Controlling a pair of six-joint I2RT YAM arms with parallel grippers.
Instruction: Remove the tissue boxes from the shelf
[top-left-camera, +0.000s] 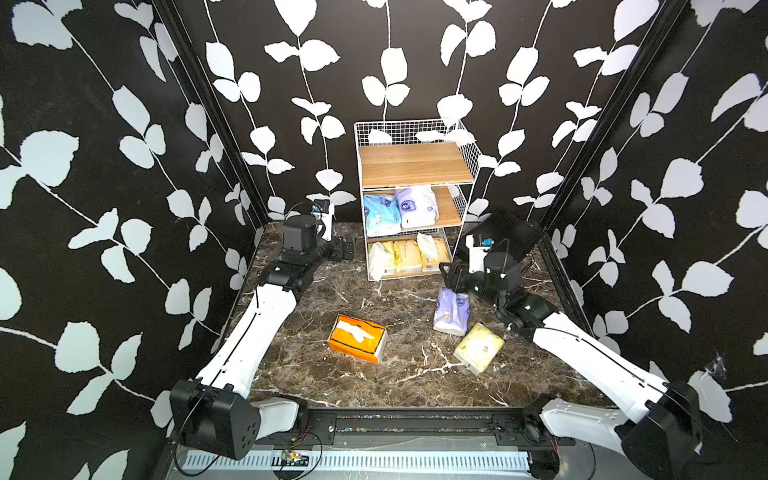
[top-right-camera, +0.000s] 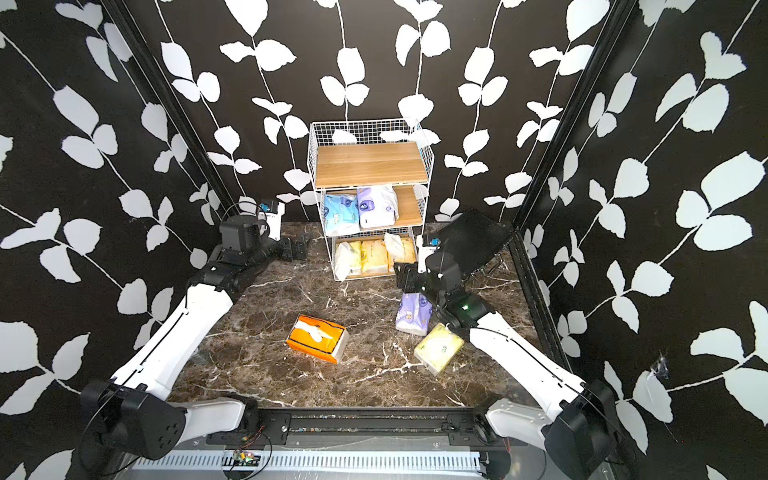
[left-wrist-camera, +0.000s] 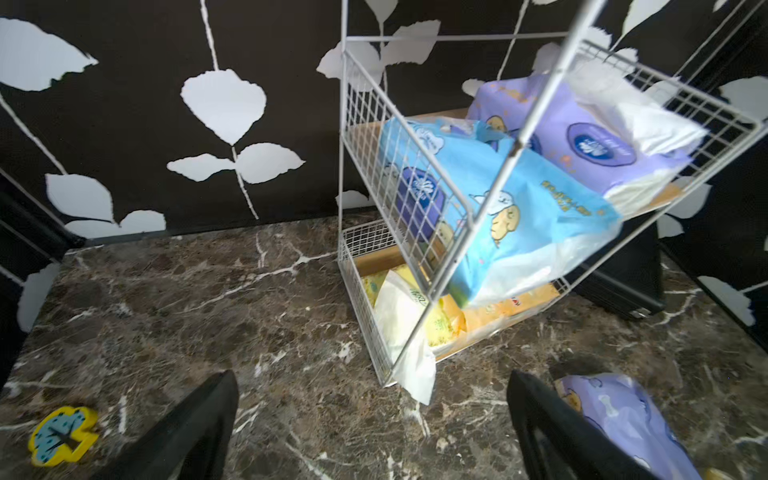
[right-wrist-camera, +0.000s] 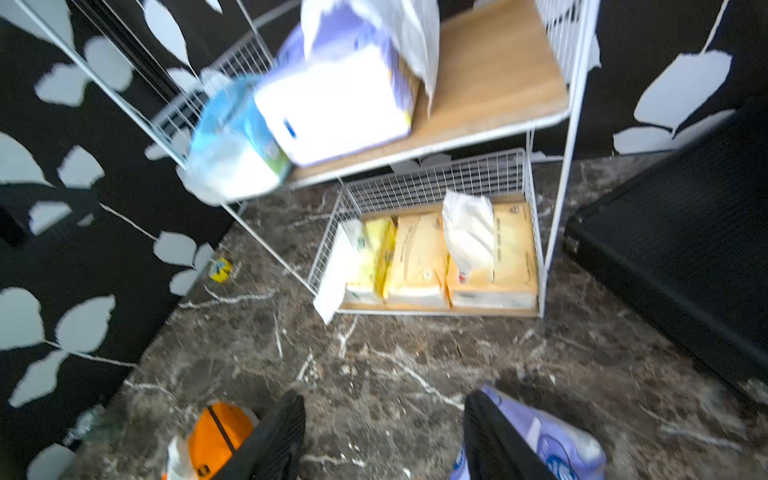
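Observation:
A white wire shelf (top-left-camera: 416, 164) with wooden boards stands at the back. On its middle board lie a blue tissue pack (left-wrist-camera: 512, 208) and a purple-and-white pack (right-wrist-camera: 336, 96). Several yellow and orange packs (right-wrist-camera: 416, 256) fill the bottom level. Out on the table are an orange tissue pack (top-left-camera: 357, 337), a purple pack (top-left-camera: 452, 310) and a pale yellow pack (top-left-camera: 479, 349). Left of the shelf, my left gripper (top-left-camera: 345, 246) is open and empty. My right gripper (top-left-camera: 448, 276) hovers in front of the shelf's lower right, its fingers apart with nothing between them.
A black flat object (right-wrist-camera: 680, 248) leans to the right of the shelf. Patterned dark walls enclose the back and sides. A small yellow-and-blue item (left-wrist-camera: 64, 434) lies left on the marbled table.

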